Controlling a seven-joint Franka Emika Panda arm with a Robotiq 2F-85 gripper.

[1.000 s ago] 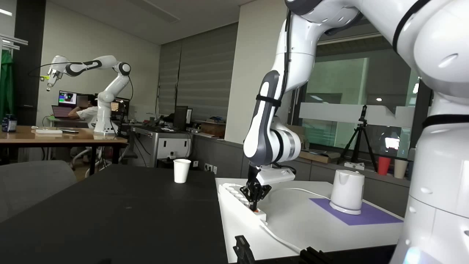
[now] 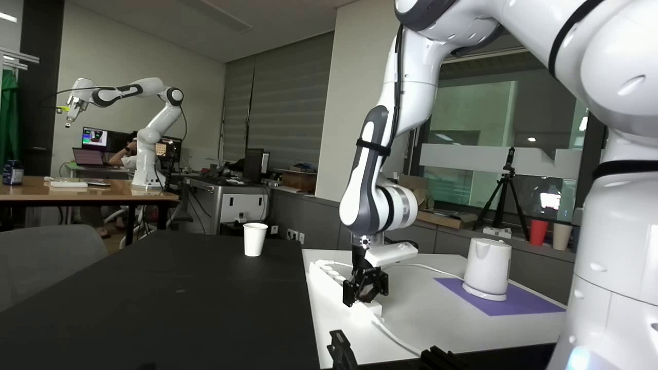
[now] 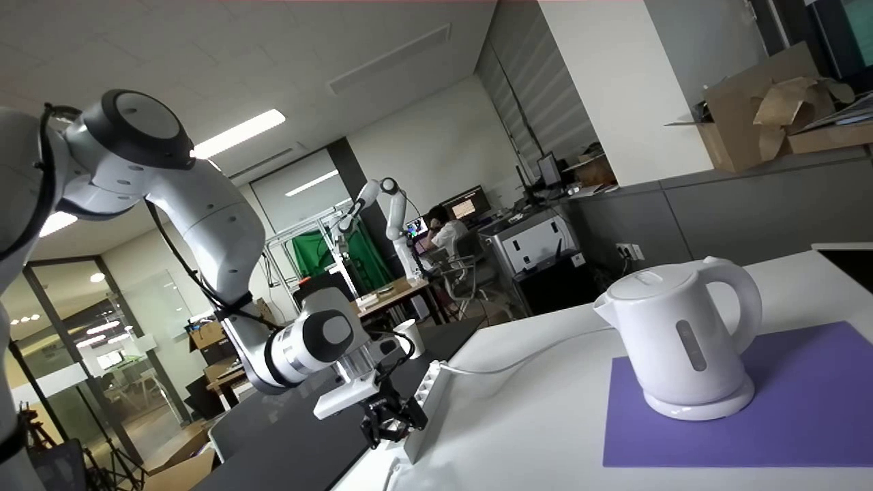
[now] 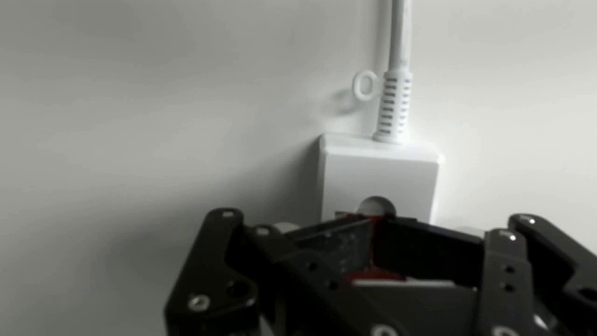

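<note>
My gripper is shut at the near end of the white power strip [image 4: 378, 176], its fingertips meeting in the middle of the wrist view. A little red of the strip's switch [image 4: 373, 276] shows around them; the pads hide most of it. Whether the fingertips touch the switch cannot be made out. In exterior view 2, the gripper [image 3: 397, 429] is low over this same strip end, near the white table's left edge. A white kettle [image 3: 679, 344] stands upright on a purple mat [image 3: 806, 393], well apart from the gripper.
From the near end of the strip runs a white cable [image 4: 399, 39]; another cable [image 3: 532, 356] leads from its far end toward the kettle. A paper cup [image 2: 254, 239] stands on the black table [image 2: 203, 296]. The white tabletop between strip and kettle is mostly free.
In exterior view 1, my gripper has come lower and slightly nearer and now looks turned or tilted differently. The power strip has shifted a little the same way. Kettle and cup have stayed put.
</note>
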